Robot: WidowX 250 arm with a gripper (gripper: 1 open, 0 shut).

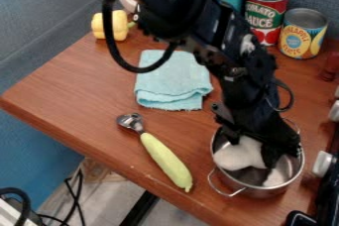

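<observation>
My black gripper (259,141) reaches down into a steel pot (264,188) at the lower right. A white object (240,153), perhaps cloth or a soft item, is inside the pot by the fingers. Whether the gripper is shut on it is hidden.
A light blue cloth (172,88) and a metal scoop (130,121) with a pale yellow corn-like handle (167,160) lie on the wooden table (73,96). Cans (302,34) and a yellow item (110,25) stand at the back. Black equipment (323,198) is at the right edge.
</observation>
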